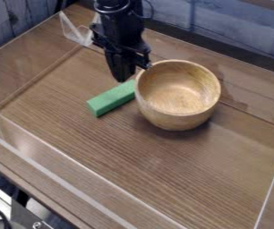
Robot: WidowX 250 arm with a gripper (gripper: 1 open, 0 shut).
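The black gripper (119,59) hangs above the green block (112,98), just up and left of the wooden bowl (176,110); whether its fingers are open or shut is hard to tell. The green block lies flat on the table, its right end close to the bowl's left side. The bowl stands upright and looks empty.
The wooden table (115,170) is bare in front and to the left. Its edge runs along the lower left, with dark cables beyond. A clear plastic piece shows at the top left.
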